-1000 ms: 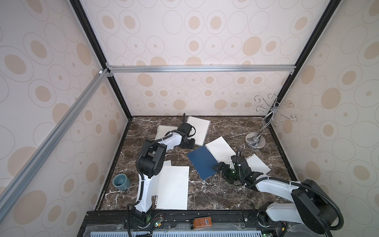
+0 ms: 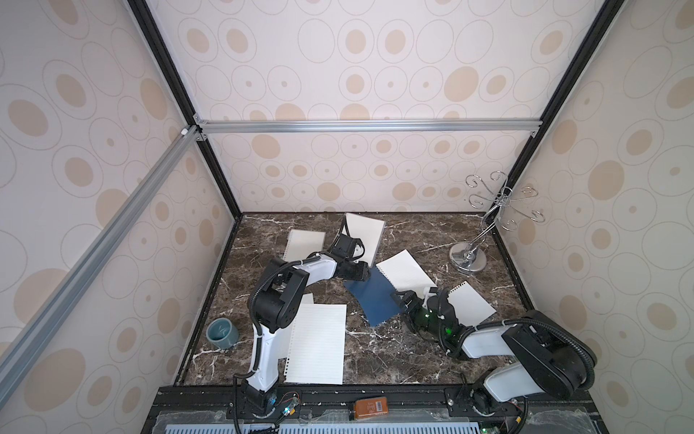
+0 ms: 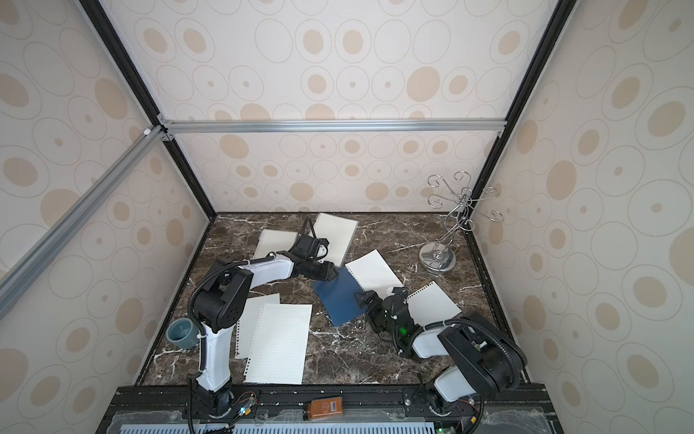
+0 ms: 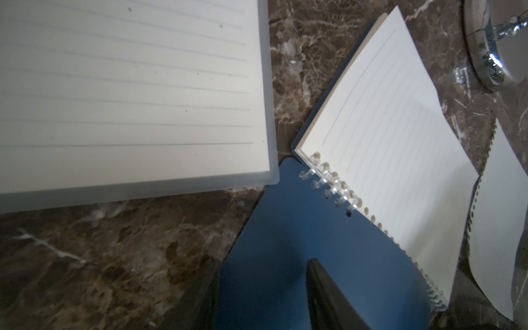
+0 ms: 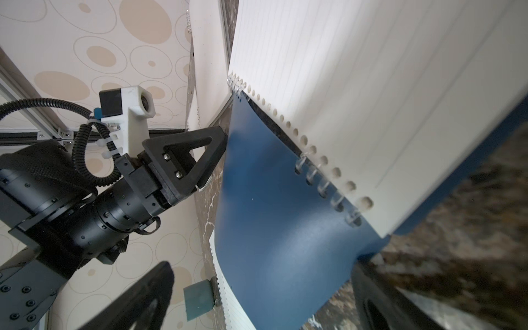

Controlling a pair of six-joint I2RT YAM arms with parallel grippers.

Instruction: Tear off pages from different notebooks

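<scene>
A spiral notebook with a white lined page and blue cover lies centrally. My left gripper is over the blue cover's far left part, its fingers apart with nothing visible between them. My right gripper stands open at the cover's near right corner, low beside the spiral edge. In the right wrist view the blue cover bows up. A larger pale notebook lies behind my left gripper. Loose lined sheets lie front left; another loose sheet lies at the right, partly behind my right arm.
A metal stand is at the back right, near the notebooks. A teal mug stands at the front left. Bare marble shows between the sheets and my right arm.
My left gripper has moved right and toward the front, over the blue cover. My right arm has shifted left, its gripper slightly upward in the top left view. The cover's outline has shifted slightly.
</scene>
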